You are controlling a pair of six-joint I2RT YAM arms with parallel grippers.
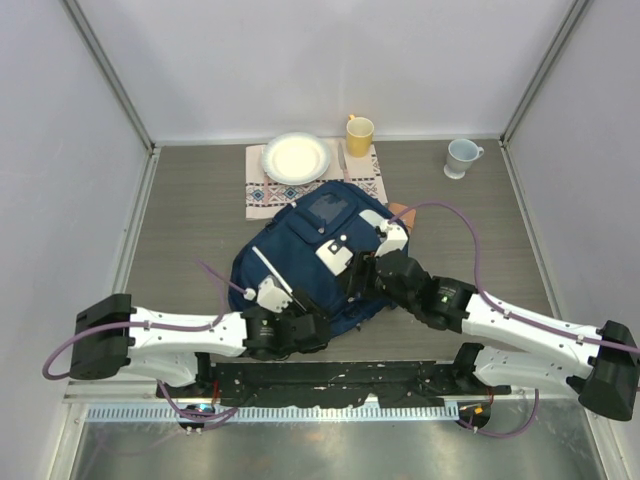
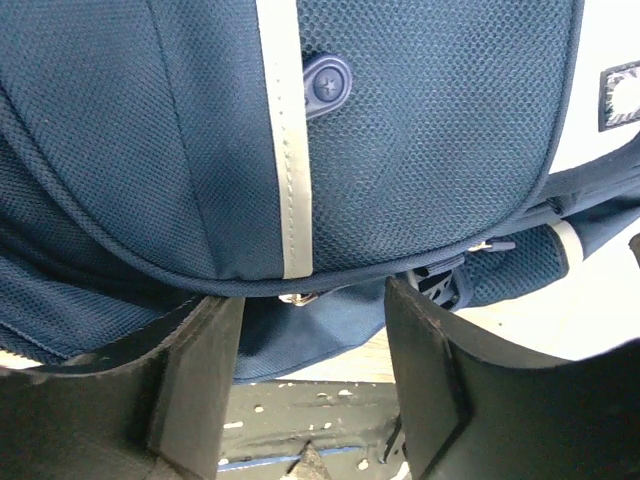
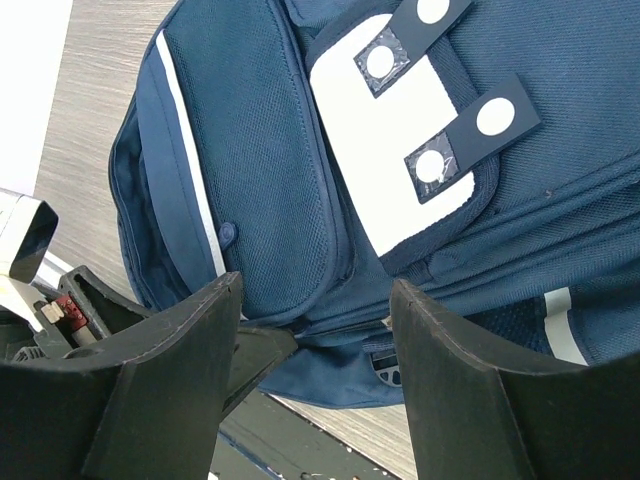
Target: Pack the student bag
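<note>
The navy-blue bag (image 1: 310,235) lies on the table, its front side towards me. At its lower edge my left gripper is part open, a small metal zipper pull (image 2: 298,298) showing in the gap. A dark buckle (image 2: 440,285) sits near its right finger. Over the right part of the bag, my right gripper is part open too, with bag fabric beyond its fingertips and nothing seen gripped. Black fingers (image 3: 262,352) of the left gripper reach in from the left of the right wrist view. The bag's inside is hidden.
A white plate (image 1: 296,158) and a yellow mug (image 1: 359,135) stand on a patterned cloth (image 1: 258,200) behind the bag. Farther right is a pale cup (image 1: 461,157). Bare table lies to the left and right of the bag.
</note>
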